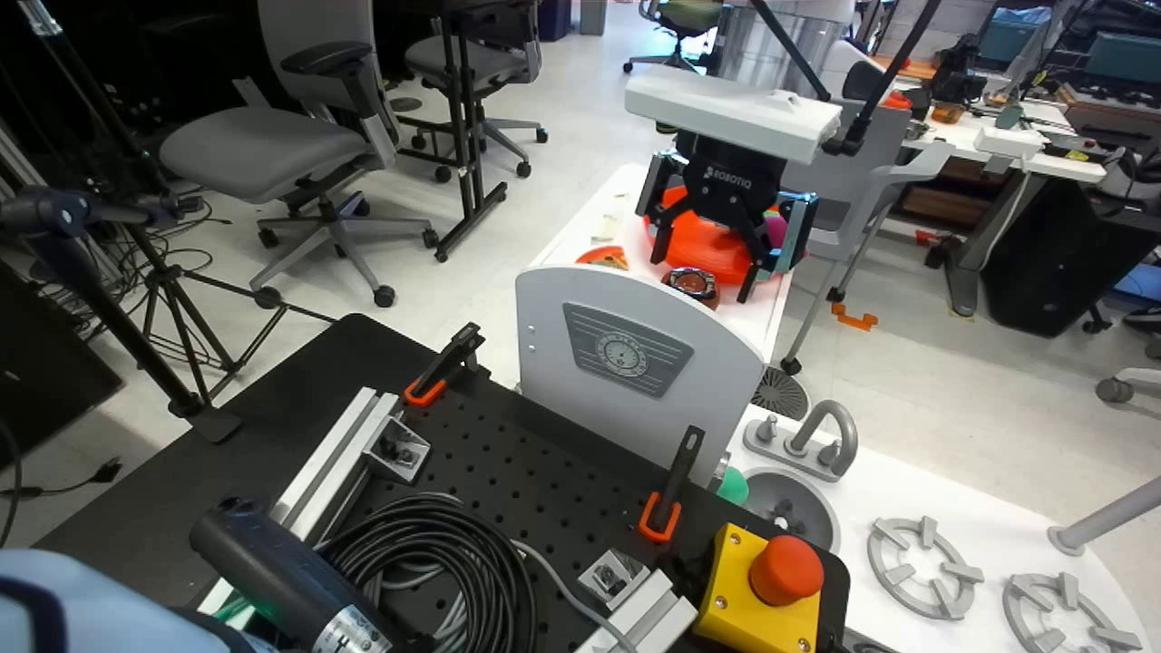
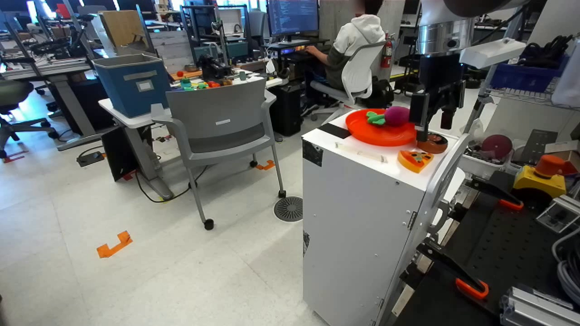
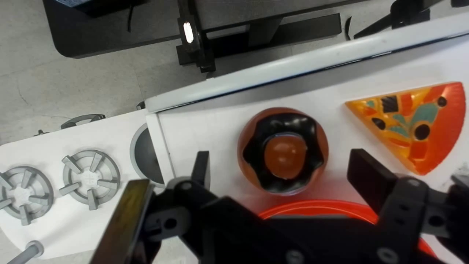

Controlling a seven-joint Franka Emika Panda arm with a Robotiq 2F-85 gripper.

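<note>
A toy donut (image 3: 284, 153), brown with wavy black icing, lies on the white cabinet top (image 3: 198, 132). In the wrist view my gripper is open, its two black fingers apart on either side of the donut with nothing held. A toy pizza slice (image 3: 417, 125) rests to the right of the donut there. Partly covered by my gripper's body is a red plate (image 3: 325, 206). On that plate (image 2: 361, 127) sits a purple toy vegetable with green leaves (image 2: 395, 116), clearest in the second exterior view.
A grey upright panel (image 1: 609, 337) borders the cabinet top close to the donut. Beside the cabinet is a toy stove and sink, with a burner (image 3: 91, 176) and faucet (image 1: 824, 435). A grey chair (image 2: 220, 125) stands behind the cabinet.
</note>
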